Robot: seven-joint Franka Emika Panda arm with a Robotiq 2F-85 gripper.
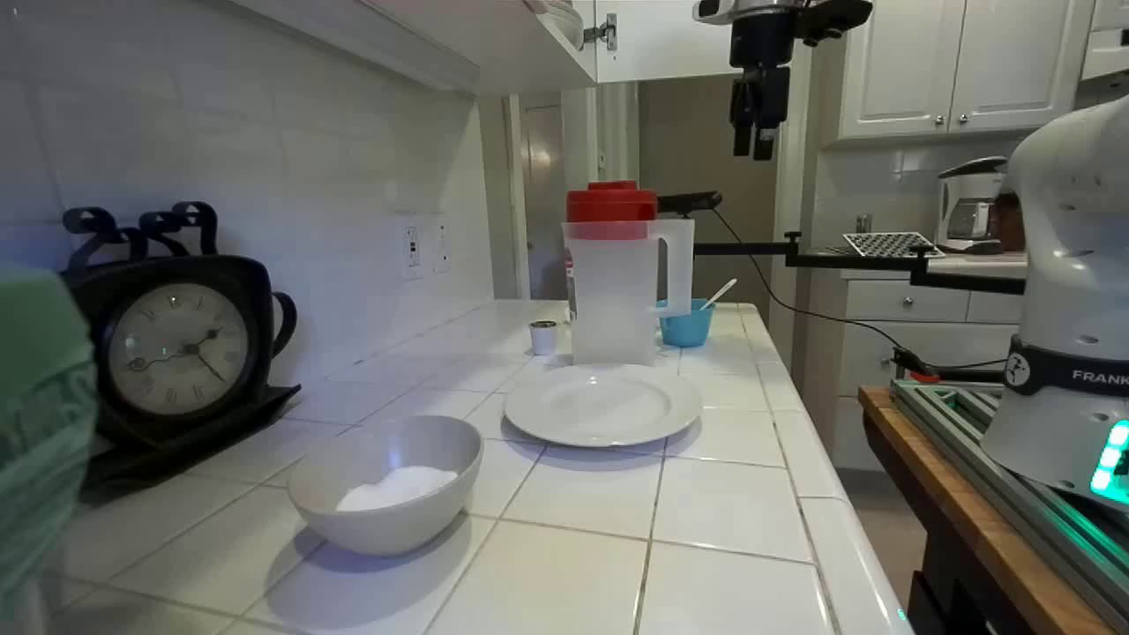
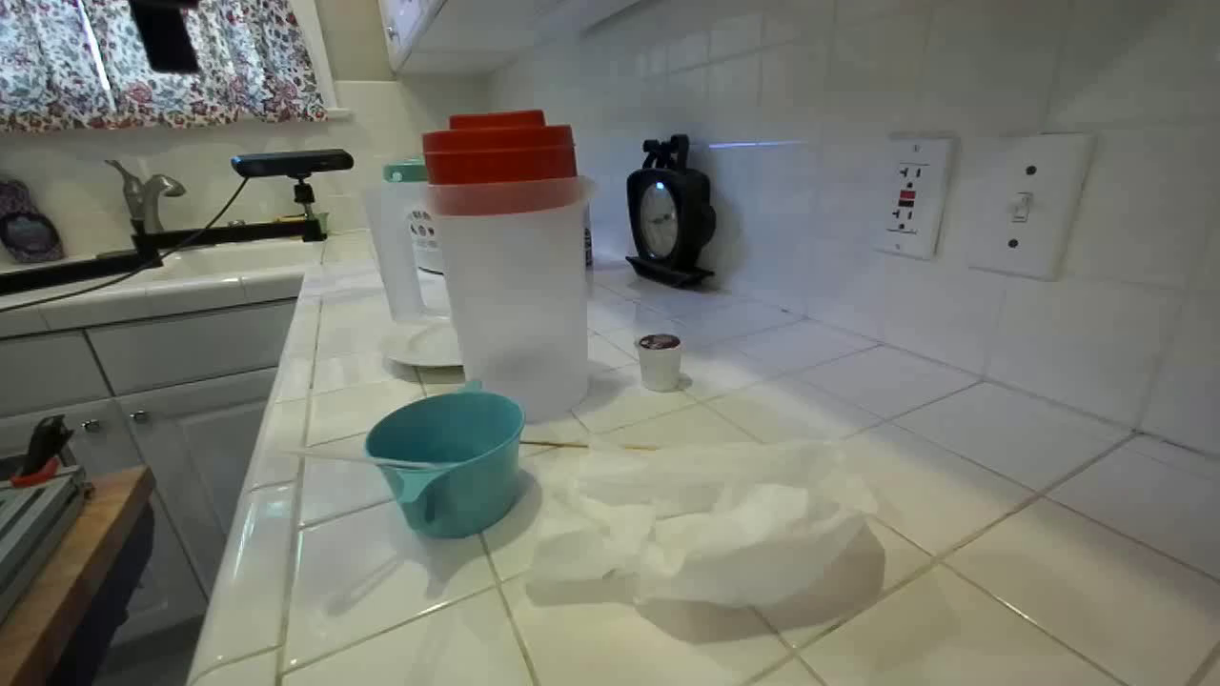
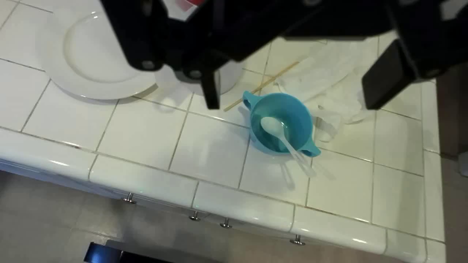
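High above the counter, my gripper (image 1: 753, 146) points downward with nothing in its grasp. In the wrist view, its fingers (image 3: 212, 90) are spread wide, so it is open. Below and between them, well apart, sits a blue two-handled bowl (image 3: 285, 105). A white plastic spoon (image 3: 272, 126) rests in that bowl, its handle leaning over the rim. A frosted pitcher (image 2: 515, 286) with a red lid (image 2: 499, 149) stands behind the bowl in exterior view 2. The white plate (image 1: 603, 407) lies flat beside the pitcher, and a grey bowl (image 1: 383, 524) holding something white is nearer exterior view 1.
A crumpled translucent sheet (image 2: 732, 537) lies beside the blue bowl, near a thin wooden stick (image 3: 261, 85). A small cup (image 2: 660, 364) stands by the pitcher. The black clock (image 1: 180, 349) is against the wall. An open cabinet door (image 1: 667, 42) hangs overhead. Front counter tiles are clear.
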